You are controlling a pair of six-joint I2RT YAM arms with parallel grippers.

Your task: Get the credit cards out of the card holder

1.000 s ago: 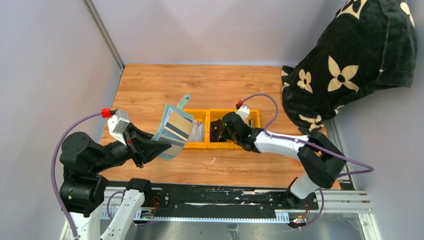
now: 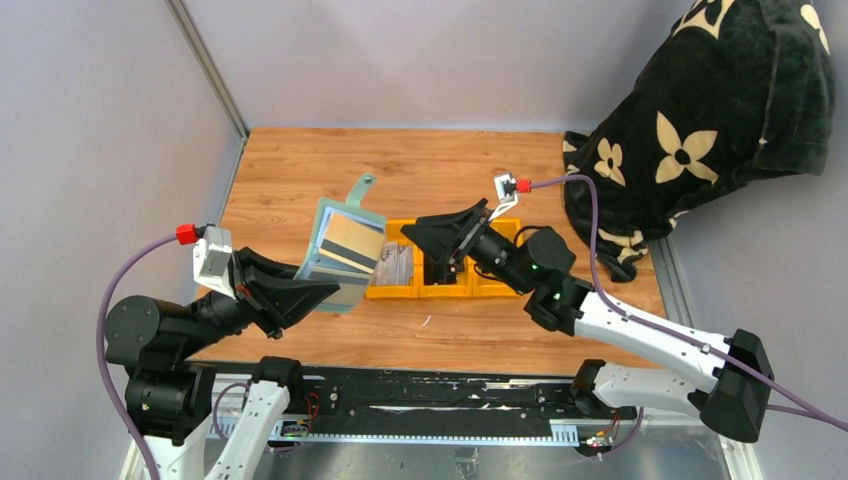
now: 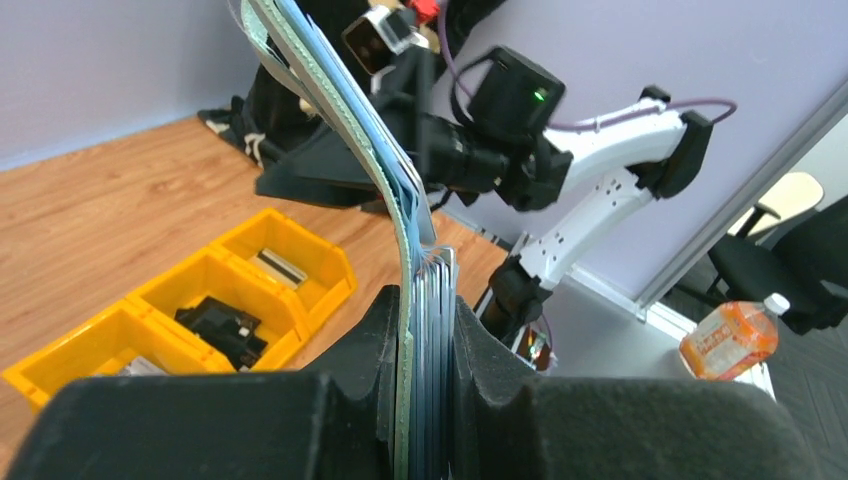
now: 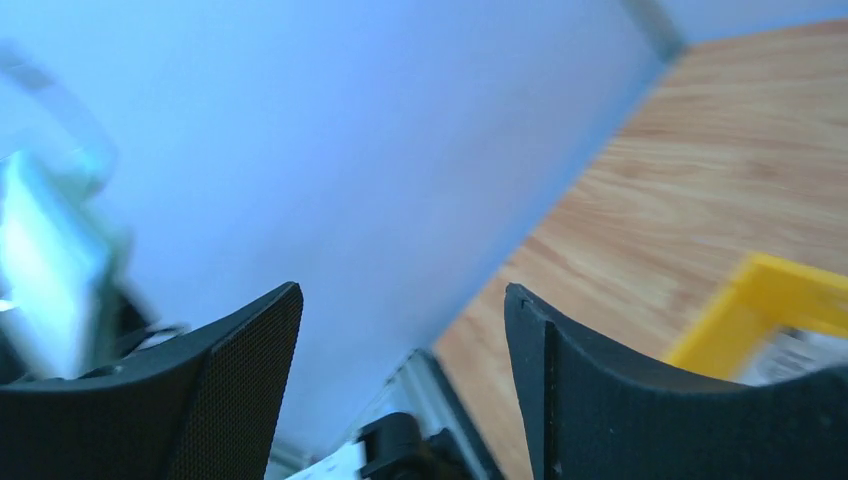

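Observation:
A pale teal card holder [image 2: 335, 260] stands raised at the left, its snap tab upward, with gold and blue cards showing. My left gripper [image 2: 305, 298] is shut on its lower part; in the left wrist view the holder's stacked sleeves [image 3: 420, 330] sit between the fingers. My right gripper [image 2: 435, 235] hangs open above the yellow bins, right of the holder and apart from it. In the right wrist view its fingertips [image 4: 270, 310] have nothing between them, and the blurred holder is at the far left.
Three joined yellow bins [image 2: 405, 290] on the wooden table hold pale pieces and dark items. A dark patterned cloth [image 2: 700, 110] fills the back right. The table's back and front strips are mostly bare.
My right gripper has risen out of the bins and moved toward the card holder. My left gripper has shifted slightly with the holder, which now stands a little higher in the top view.

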